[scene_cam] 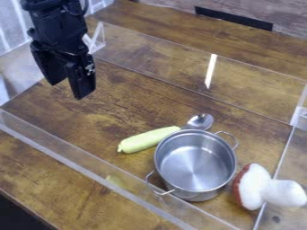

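Note:
My black gripper [79,88] hangs over the left part of the wooden surface, pointing down, with nothing seen in it. To its lower right lie a pale yellow-green corn-like piece [144,141] and a metal spoon [200,121]. A steel pot [193,166] with two handles stands to the right of the corn-like piece and in front of the spoon, and a white and red mushroom-like object [270,190] lies at the right.
Clear plastic walls [210,72] border the wooden work area [132,94]. The middle and left of the surface are free. A dark slotted strip lies at the far back.

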